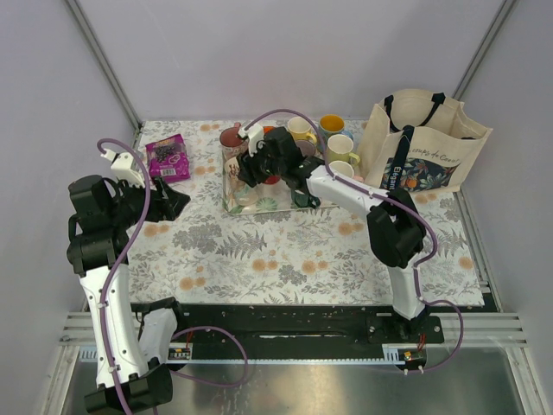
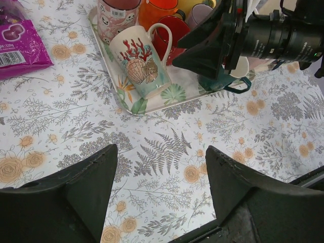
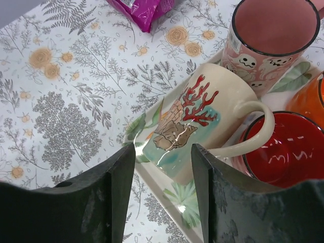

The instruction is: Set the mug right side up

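Note:
The cream coral-print mug (image 2: pixel 139 63) lies tipped over on the floral tray (image 2: pixel 154 105), its mouth end against the pink ghost mug (image 2: pixel 109 25) and its base toward the tray's front. In the right wrist view its handle (image 3: pixel 255 136) points to the right, and the mug's inside is hidden. Just above this mug, my right gripper stands open and holds nothing; the handle is outside its fingers. My left gripper is open and empty over the left side of the table, well away from the tray.
A red mug (image 3: pixel 288 149) and an orange mug (image 2: pixel 157 12) stand close by on the tray. Several other mugs are farther right, before a canvas bag (image 1: pixel 428 156). A purple packet (image 1: pixel 168 158) lies at the back left. The front tablecloth is clear.

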